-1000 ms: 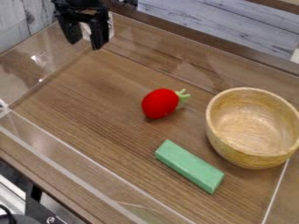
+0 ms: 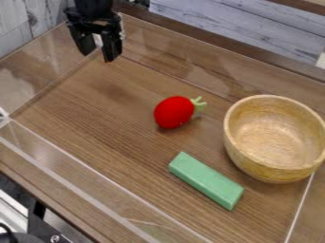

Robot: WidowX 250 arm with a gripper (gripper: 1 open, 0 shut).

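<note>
My black gripper (image 2: 99, 46) hangs at the upper left of the camera view, apart from the objects, with its fingers open and nothing visible between them. A red tomato-like object (image 2: 173, 113) with a green stem rests near the middle of the wooden table. A pale yellow bowl (image 2: 273, 138) stands at the right, and a green block (image 2: 206, 179) lies at the lower right.
The left and centre-left of the table (image 2: 89, 123) are clear. Free room also lies along the back, behind the red object and the bowl.
The gripper has shifted slightly at the upper left. The red object, bowl and green block have not moved.
</note>
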